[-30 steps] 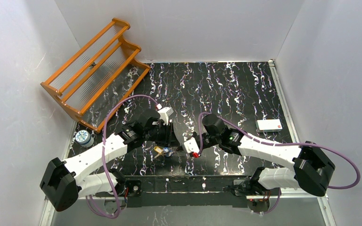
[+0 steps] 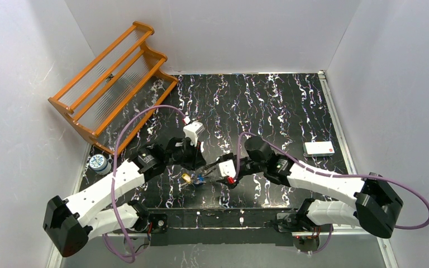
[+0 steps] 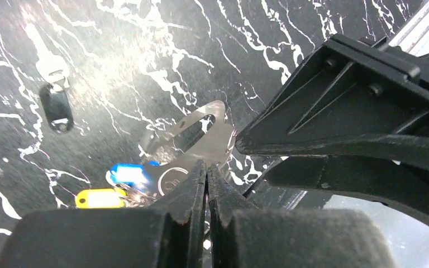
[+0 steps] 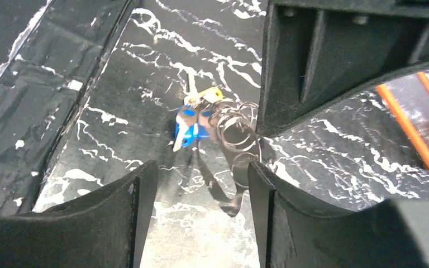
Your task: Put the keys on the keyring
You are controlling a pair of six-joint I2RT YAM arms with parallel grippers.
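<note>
In the left wrist view, a flat silver metal keyring piece with a large slot lies just past my left gripper, which is shut. One fingertip of my right gripper stands by the piece's right edge. Keys with a blue tag and a yellow tag bunch at its lower left. The right wrist view shows several wire rings close to the left gripper's tip. My right gripper is open, its fingers apart. Whether the rings touch either gripper, I cannot tell.
A silver key with a black fob lies alone on the dark marbled table. A wooden rack leans at the far left, a round tin stands near it, and a white box sits at the right. The back middle is clear.
My left gripper has shifted slightly left. The right gripper's fingers have spread apart, and its arm has moved slightly to the right.
</note>
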